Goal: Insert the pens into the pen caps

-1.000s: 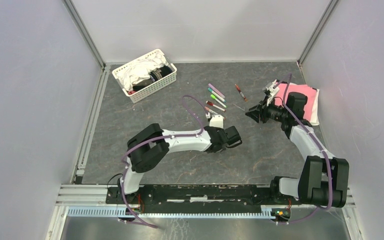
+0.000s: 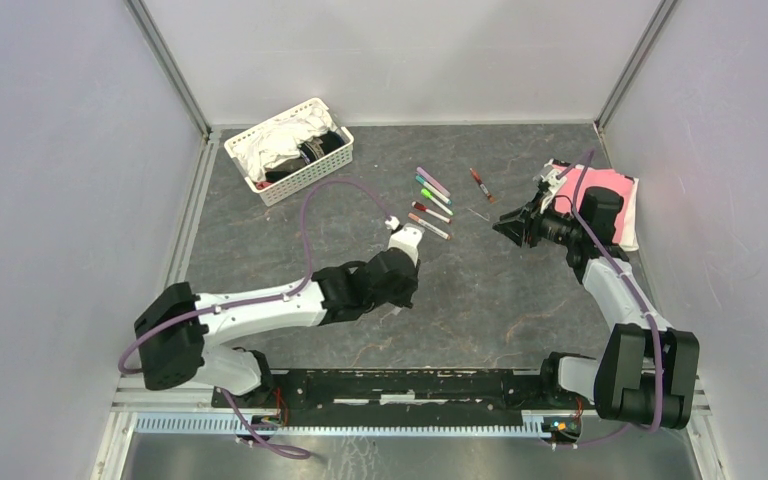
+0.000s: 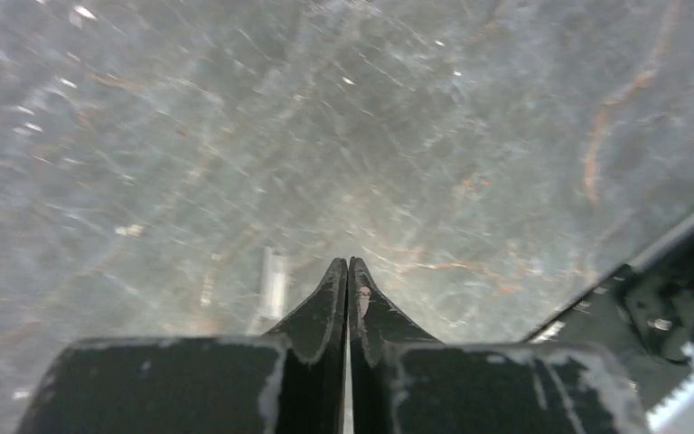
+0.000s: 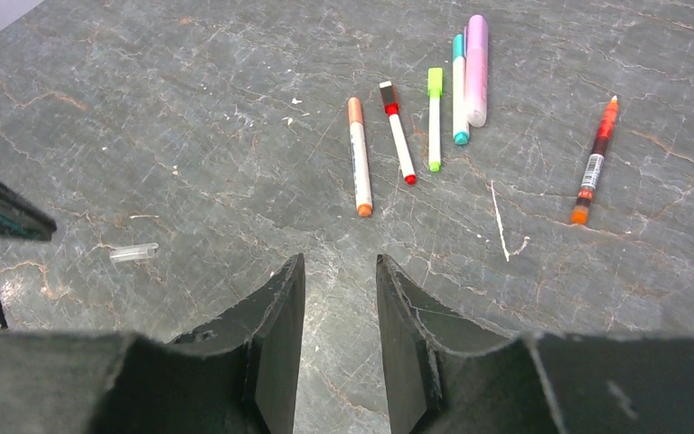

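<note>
Several pens lie on the grey table: an orange one [image 4: 361, 167], a red one [image 4: 400, 145], a green one [image 4: 435, 131], a teal one [image 4: 459, 95] and a pink one [image 4: 476, 72]; an orange-red pen [image 4: 594, 163] lies apart to the right. A small clear piece [image 4: 134, 251] lies at left in the right wrist view. My left gripper is shut, nothing visible between its fingers, above bare table. My right gripper stands open and empty, facing the pens from the right side.
A white basket [image 2: 300, 178] with cloth stands back left. A pink cloth [image 2: 615, 180] lies at the right behind the right arm. The middle and front of the table [image 2: 480, 300] are mostly clear.
My left arm has swung left and changed its pose, away from the table's middle near the pens. My left gripper has just closed next to the small clear piece without catching it. The right arm has shifted very slightly.
</note>
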